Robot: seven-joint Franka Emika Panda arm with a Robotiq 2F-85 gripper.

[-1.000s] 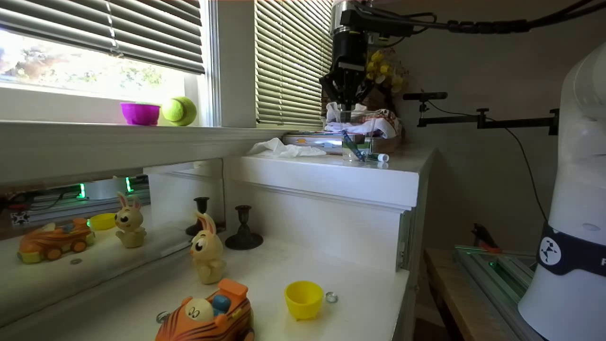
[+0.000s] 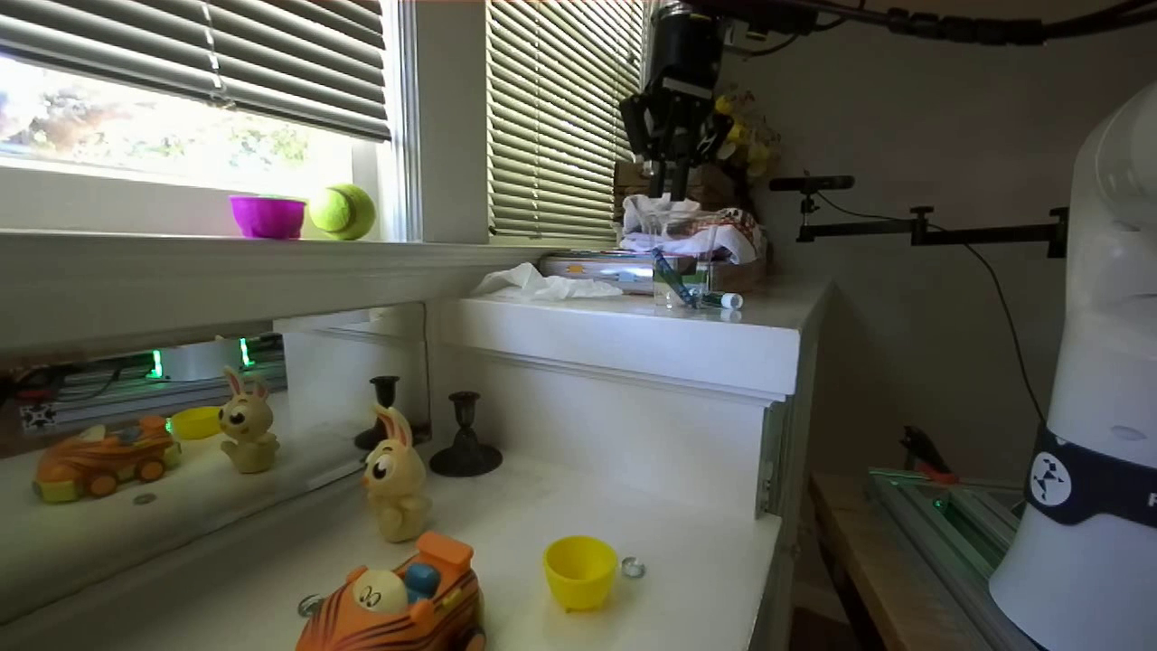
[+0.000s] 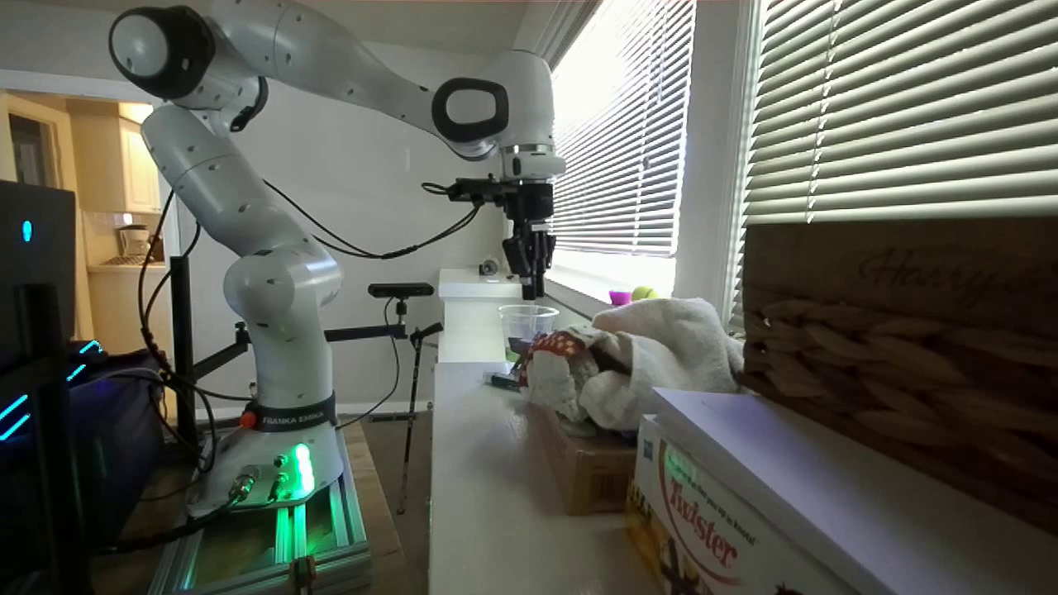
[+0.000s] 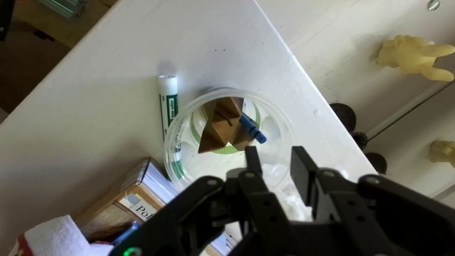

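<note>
My gripper is part open, a gap showing between its fingers and nothing in it. In the first exterior view the gripper [image 2: 669, 183] hangs above a clear plastic cup [image 2: 663, 284] on the raised white ledge. Inside the cup [image 4: 187, 111], seen from above, lie a brown angular block [image 4: 221, 121] and a blue marker or crayon [image 4: 252, 128]. A white-capped green marker [image 4: 169, 102] lies on the ledge, touching or close beside the cup. The cup's near rim is partly behind my fingers in the wrist view.
Towels [image 3: 655, 362] on a box and a Twister box [image 3: 694, 506] crowd the ledge behind the cup. On the lower shelf stand a yellow cup [image 2: 580, 573], rabbit toy [image 2: 396, 483], orange car [image 2: 407, 597] and dark candlestick [image 2: 465, 439].
My gripper has risen from the cup's rim and shifted slightly right. Its fingers, seen close together before, now show a gap. Cup and marker have stayed put.
</note>
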